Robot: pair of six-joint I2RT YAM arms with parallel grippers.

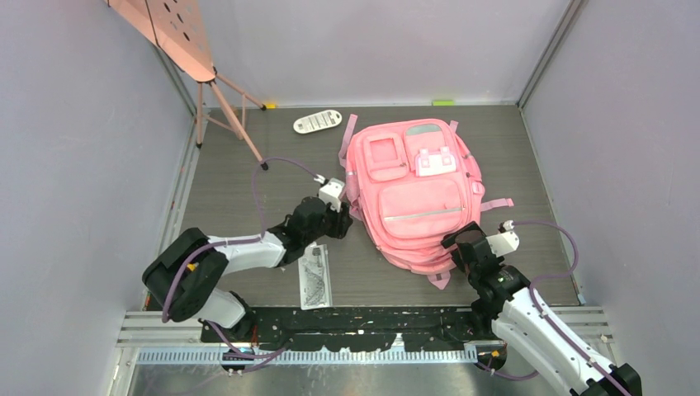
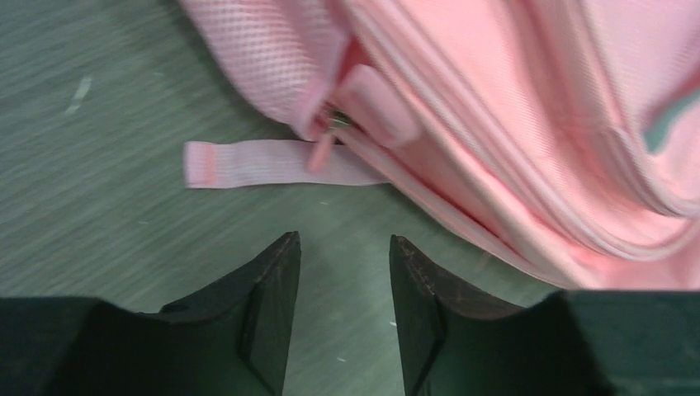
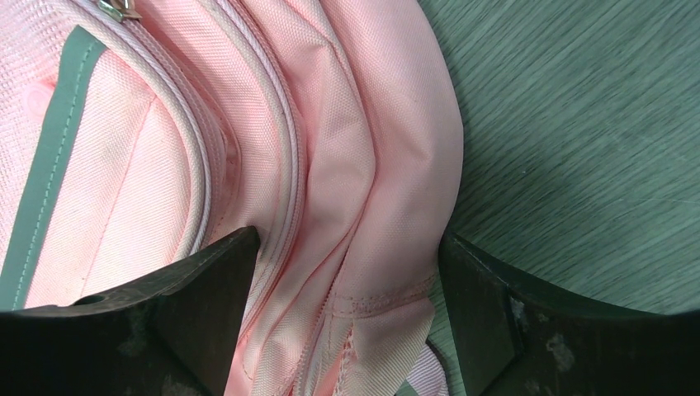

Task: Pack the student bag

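The pink backpack (image 1: 413,186) lies front side up at the middle right of the floor, with its straps poking out around it. My left gripper (image 1: 343,221) is just off the bag's left side; in the left wrist view its fingertips stand apart over bare floor, below a pale pink strap (image 2: 264,163) and a small zipper pull (image 2: 320,154). At the bag's lower right corner is my right gripper (image 1: 454,245). The right wrist view shows its open fingers (image 3: 472,272) on either side of the bag's folded fabric edge (image 3: 388,247).
A clear case with dark contents (image 1: 314,277) lies below the left forearm. A white, remote-like object (image 1: 318,121) rests at the back. The pink perforated stand (image 1: 177,33) has legs at the back left. Open floor (image 1: 235,186) extends left of the bag.
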